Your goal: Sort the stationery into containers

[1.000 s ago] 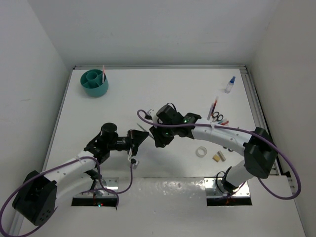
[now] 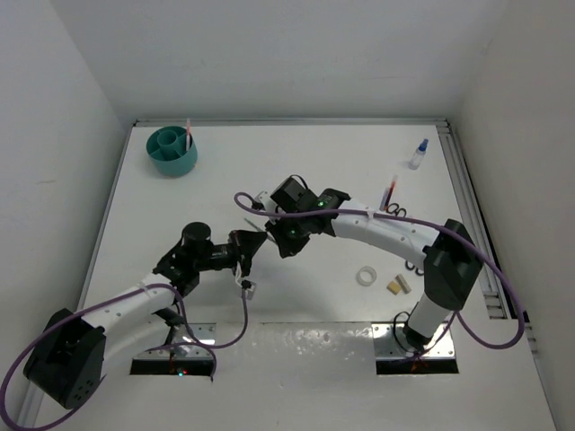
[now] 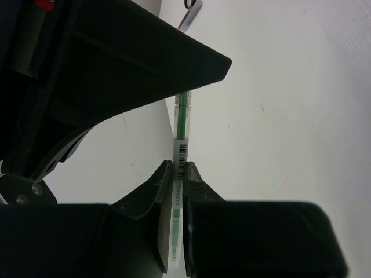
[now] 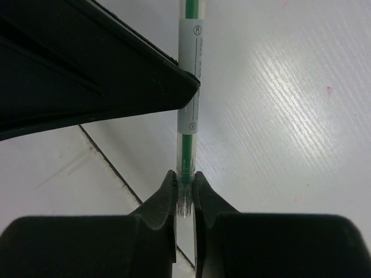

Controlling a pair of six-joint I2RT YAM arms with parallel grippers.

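Note:
Both my grippers meet on one green gel pen above the table. My left gripper is shut on the pen [image 3: 182,116] around its barcode label; the other gripper's dark body fills the upper left of the left wrist view. In the right wrist view my right gripper is shut on the pen [image 4: 188,147] near one end, with a dark finger of the other gripper across the upper left. A teal compartment holder [image 2: 178,162] with a light pen in it stands at the back left of the top view.
At the right lie pens [image 2: 387,193], scissors [image 2: 399,212], a tape roll [image 2: 367,276], a yellow block [image 2: 393,287] and a grey block [image 2: 403,283]. A blue-capped bottle [image 2: 419,154] is at the back right. The back middle of the table [image 2: 296,148] is clear.
The right arm has shifted a little to the left and toward the back, its wrist turning slightly. The left arm is nearly unchanged.

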